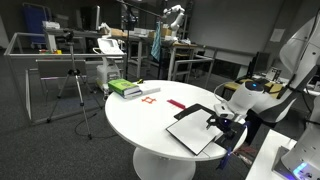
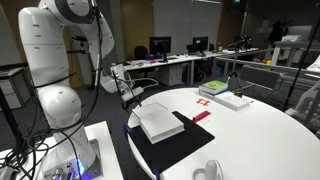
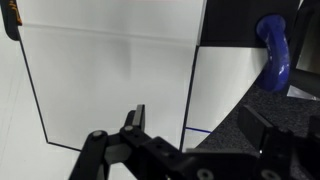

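Note:
A white flat box [image 1: 193, 130] lies on a black mat at the near right side of the round white table. My gripper [image 1: 221, 124] is at the box's right edge in exterior view 1, low over the table. In the wrist view the box [image 3: 105, 85] fills the left, with its long edge running between the spread fingers. The gripper stands open there, one finger [image 3: 137, 117] over the box side and the other beyond the edge. Whether either finger touches the box cannot be told.
A blue clamp handle [image 3: 277, 58] sits at the table edge near the gripper. Farther off lie a red object [image 2: 202, 114], a green-topped stack [image 2: 213, 91] and a white tray [image 2: 235, 101]. The table's left half is mostly clear in exterior view 1.

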